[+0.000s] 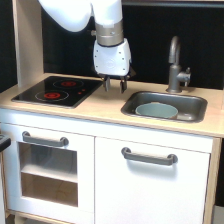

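My gripper (115,88) hangs over the wooden counter (100,106), between the stove and the sink. Its two dark fingers stand apart, and nothing shows between them. The steel sink (196,103) is to its right. Inside the basin lies a round, pale green dish (157,111), apart from the gripper.
A black stove top (45,98) with red-ringed burners is at the left. The dark faucet (176,66) rises behind the sink. Below are a white cabinet door (150,185) and an oven door with a window (49,172). The counter strip between stove and sink looks bare.
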